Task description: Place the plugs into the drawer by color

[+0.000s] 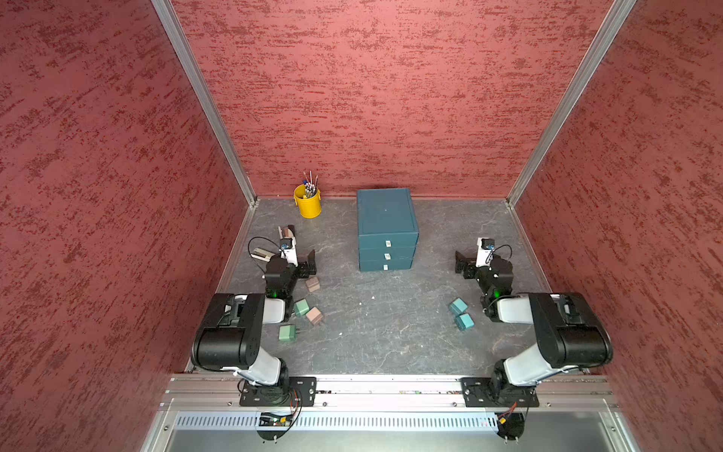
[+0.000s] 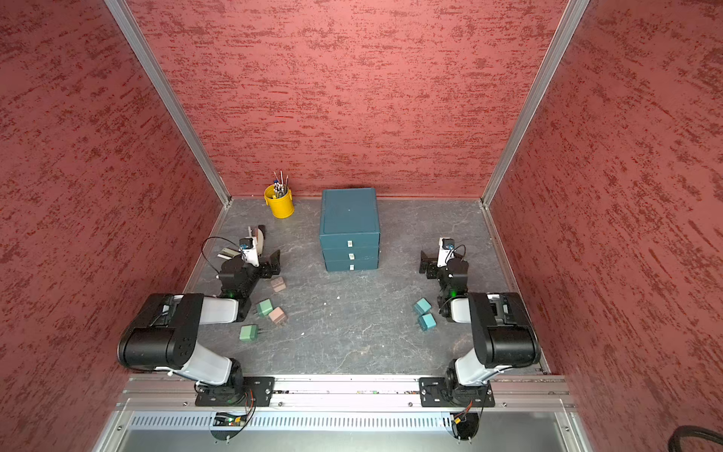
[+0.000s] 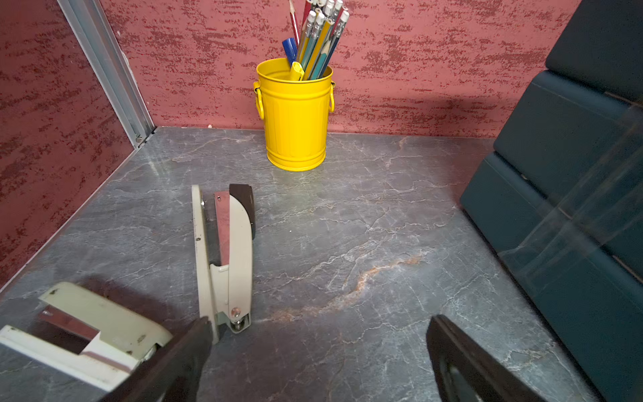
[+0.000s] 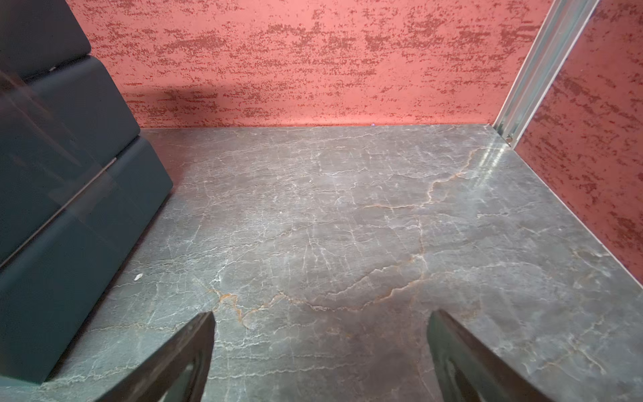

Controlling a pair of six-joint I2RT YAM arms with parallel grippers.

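A dark teal drawer unit (image 1: 386, 214) stands at the back middle of the table, its three drawers closed, each with a small pale handle. Two green plugs (image 1: 301, 307) and two pinkish-brown plugs (image 1: 314, 315) lie on the left side, near the left arm. Over on the right lie two blue plugs (image 1: 464, 321), close together in front of the right arm. My left gripper is open and empty, above the table left of the drawers. My right gripper also stands open, bare table visible between its fingers.
A yellow bucket of pencils (image 3: 294, 114) stands at the back left. Two staplers, one upright-looking pale stapler (image 3: 227, 261) and another pale stapler (image 3: 93, 335), lie by the left gripper. The table's middle front and back right are clear.
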